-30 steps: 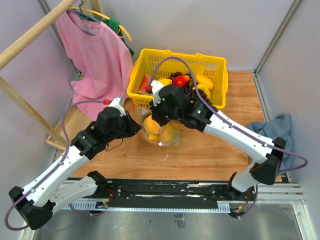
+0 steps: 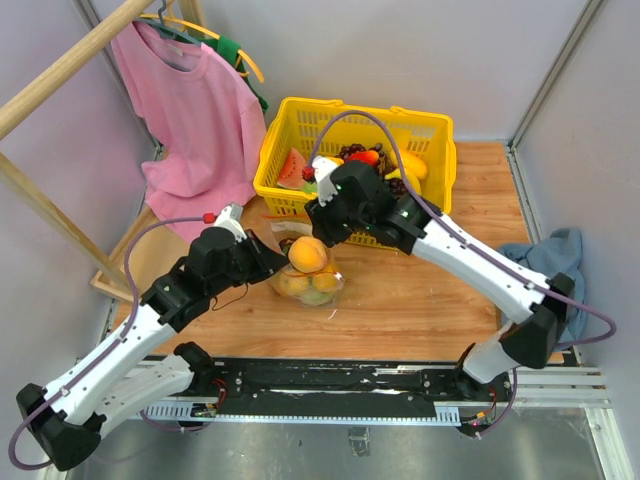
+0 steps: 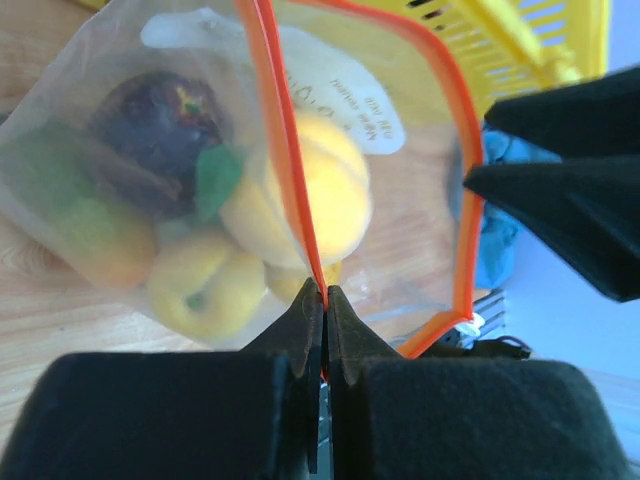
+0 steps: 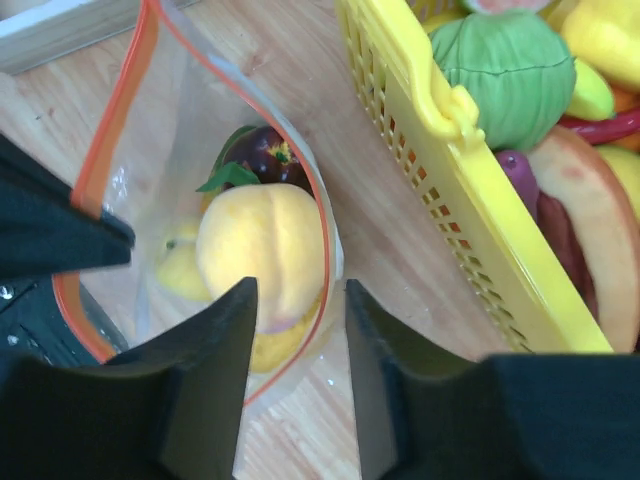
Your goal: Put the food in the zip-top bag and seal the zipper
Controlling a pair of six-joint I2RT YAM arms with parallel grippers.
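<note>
A clear zip top bag (image 2: 300,285) with an orange-red edge stands upright on the table, its mouth gaping. Inside it are a yellow-orange peach (image 4: 262,250), a dark eggplant-like piece (image 3: 160,140) and several yellow-green fruits (image 3: 205,290). My left gripper is shut with the orange-red edge of the bag's mouth between its fingertips. Across the mouth, my right gripper is part open, its fingers apart. In the right wrist view, the bag's near rim passes between or just beyond those fingers; whether they touch it I cannot tell.
A yellow basket (image 2: 280,165) full of toy fruits and vegetables stands right behind the bag. A pink shirt (image 2: 195,110) hangs on a wooden rack at the left. Blue cloth (image 2: 555,265) lies far right. The table's right middle is clear.
My right gripper has drawn back a little from the bag toward the basket. The bag's food has shifted. The left gripper moved only slightly.
</note>
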